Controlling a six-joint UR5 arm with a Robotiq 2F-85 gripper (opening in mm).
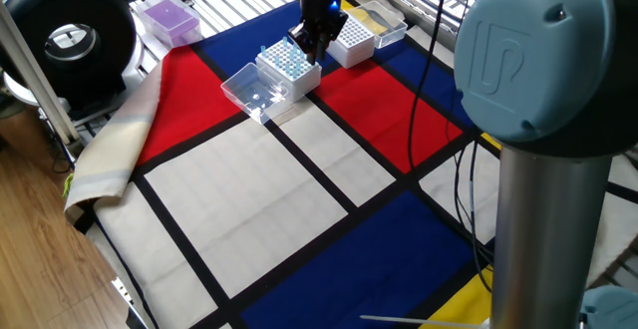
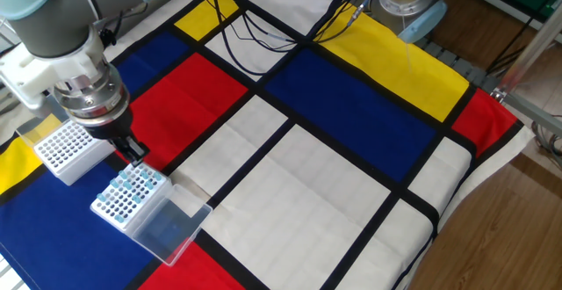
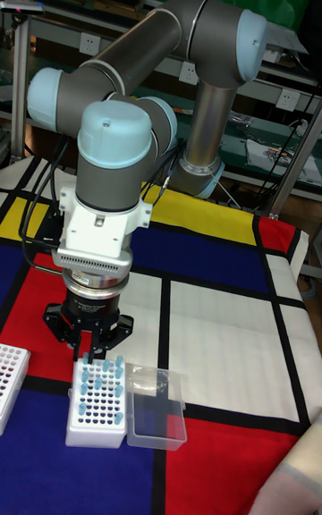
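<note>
A white rack (image 1: 301, 83) with several light blue tips (image 3: 119, 362) standing in its holes sits on the patterned cloth. Its clear lid (image 2: 172, 228) lies hinged open beside it. My black gripper (image 3: 89, 358) points down at the edge of this rack, close to the tips along that side. In exterior view 2 its fingertips (image 2: 137, 156) hang by the rack's corner. The fingers look close together, but the gap between them and anything in it are too small to make out. Whether the fingertips touch the rack does not show.
A second white rack (image 2: 68, 149), without blue tips that I can see, stands nearby with its clear lid (image 1: 384, 20) open. A purple-filled box (image 1: 169, 22) sits at the cloth's far edge. Cables (image 1: 417, 120) hang by the arm. Most of the cloth (image 1: 244, 204) is bare.
</note>
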